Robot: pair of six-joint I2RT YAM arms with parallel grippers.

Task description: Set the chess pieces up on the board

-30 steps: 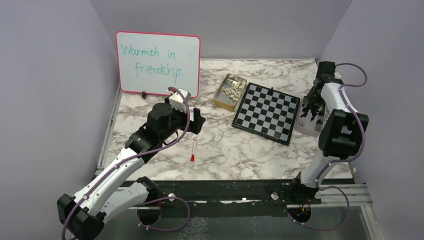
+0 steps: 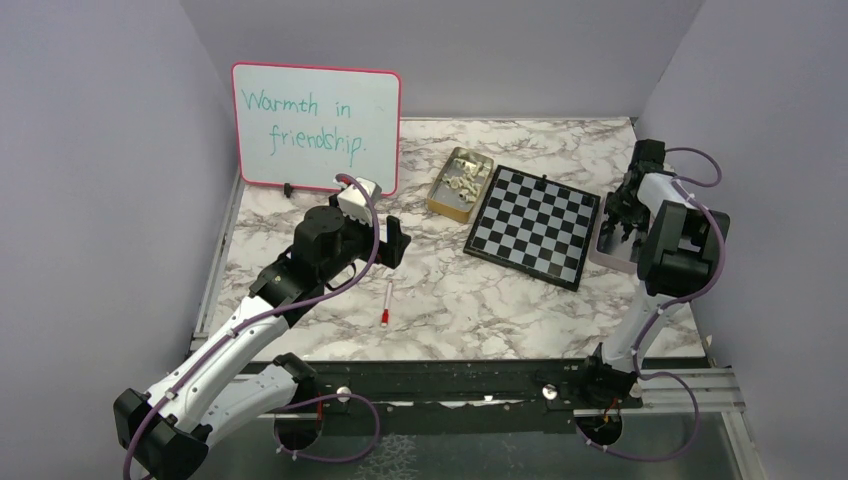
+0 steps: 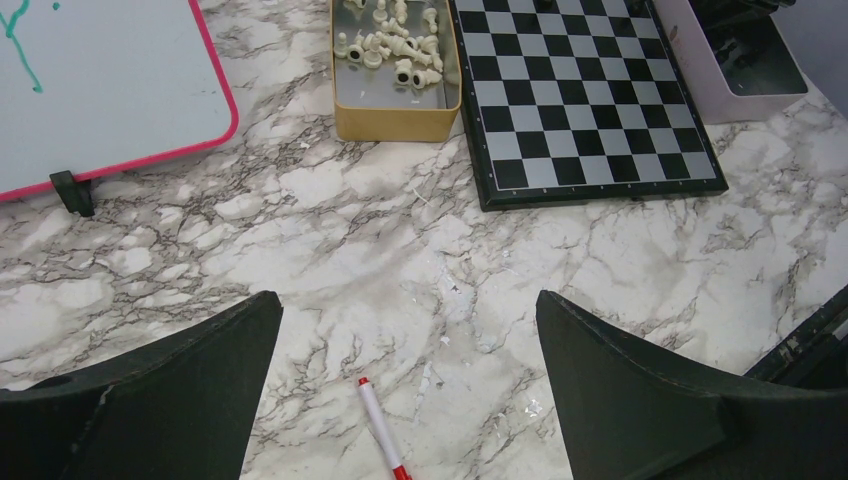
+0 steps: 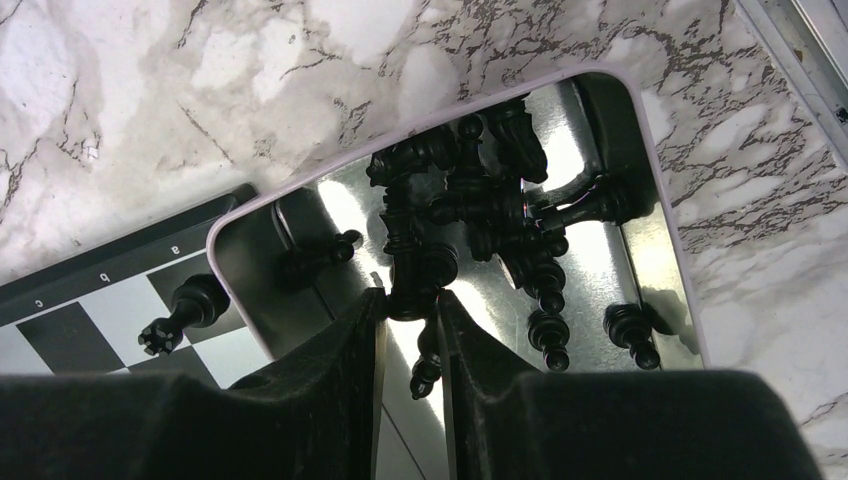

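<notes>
The checkered board (image 2: 530, 228) lies mid-table, with a black piece (image 4: 195, 305) standing on its far edge beside the pink bin (image 4: 660, 200). The bin holds many black pieces. My right gripper is down in it, fingertips at a lying black piece (image 4: 405, 265), part open; whether it grips the piece I cannot tell. White pieces (image 3: 400, 45) lie jumbled in a tan box (image 3: 395, 122) left of the board. My left gripper hangs open and empty over the left of the table.
A whiteboard (image 2: 315, 120) with green writing stands at the back left. A red-and-white marker (image 3: 380, 425) lies at the front left. The marble front middle is clear.
The right arm has shifted slightly toward the front of the table over the bin. The left arm and board look unchanged.
</notes>
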